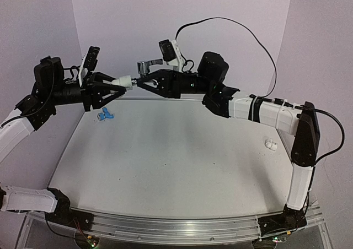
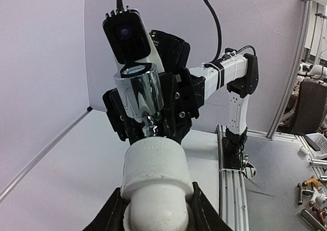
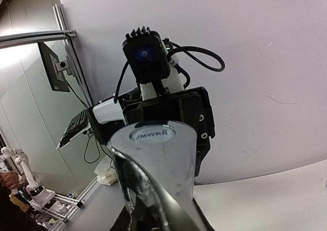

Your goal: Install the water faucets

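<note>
A white pipe fitting (image 2: 156,175) is clasped by my left gripper (image 1: 115,89), its wide socket turned toward the right arm. Facing it, my right gripper (image 1: 144,84) is shut on a chrome faucet (image 3: 158,154), whose handle (image 1: 149,66) stands up above the fingers. The faucet's threaded end (image 2: 150,126) meets the mouth of the white fitting; how deep it sits inside cannot be told. Both pieces are held in the air above the far part of the table. The faucet's body is mostly hidden by the right fingers.
On the white table (image 1: 171,161), a blue fitting (image 1: 105,114) lies at the far left and another white fitting (image 1: 271,144) near the right edge. The middle is clear. A black cable (image 1: 242,26) arches above the right arm.
</note>
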